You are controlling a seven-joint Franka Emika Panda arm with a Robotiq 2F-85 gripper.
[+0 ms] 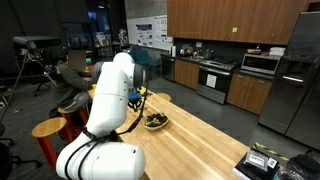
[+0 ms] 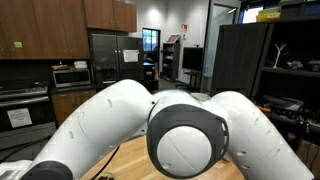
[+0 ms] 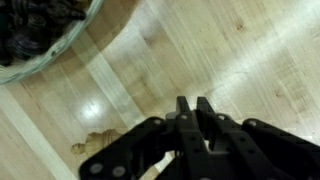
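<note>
In the wrist view my gripper points down over the pale wooden table, its two dark fingers drawn close together. Whatever may lie between them is too dark and small to make out. A bowl (image 3: 48, 52) with a light rim, filled with dark pieces, is cut off by the upper left corner. Left of the fingers, a small brown object (image 3: 95, 142) lies on the wood, apart from the gripper. Exterior view 1 shows the bowl (image 1: 155, 121) on the table beside the arm, with the gripper (image 1: 133, 104) to its left.
The table (image 1: 200, 145) is clear to the right of the bowl. A dark box-like item (image 1: 258, 162) sits at its near right edge. Red stools (image 1: 47, 128) stand to the left. The arm hides most of the tabletop in exterior view 2.
</note>
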